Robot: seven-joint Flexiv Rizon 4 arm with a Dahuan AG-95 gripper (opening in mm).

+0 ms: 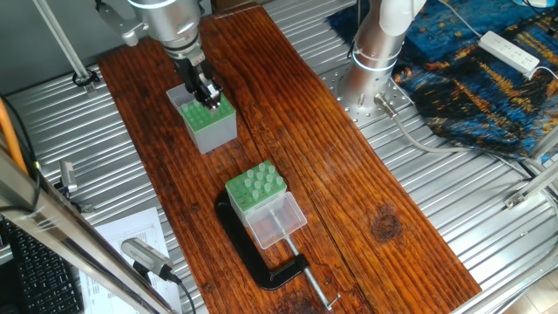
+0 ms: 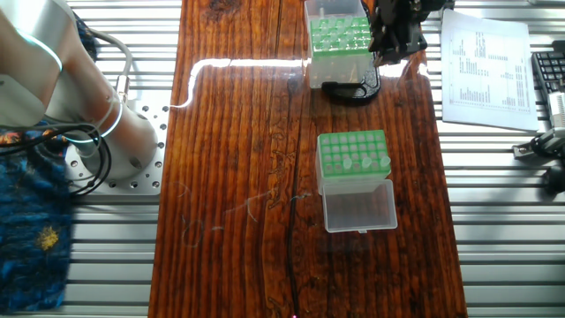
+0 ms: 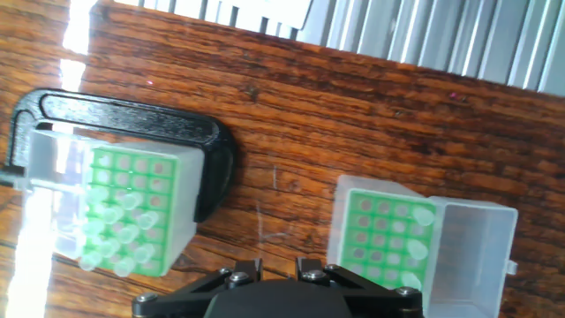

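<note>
My gripper is at the bottom edge of the wrist view, its dark fingers point(image 3: 252, 269) apart by a narrow gap with nothing visible between them. A green-topped rack point(image 3: 388, 234) in a clear box holds three tubes along one side, nearest its open lid point(image 3: 472, 252). The other green rack point(image 3: 132, 190) carries several translucent tubes. Exterior view 1 has the gripper point(image 1: 209, 98) overlapping the back of the three-tube rack point(image 1: 212, 129); its height above the rack is hard to judge. In exterior view 2 the dark gripper point(image 2: 397, 40) appears beside the fuller rack point(image 2: 340, 66).
A black C-clamp point(image 1: 253, 253) lies around the fuller rack, its screw reaching past the open lid point(image 1: 277, 222). Bare wood point(image 1: 349, 201) extends right of both racks. The arm's base point(image 1: 362, 87) stands beyond the board's edge.
</note>
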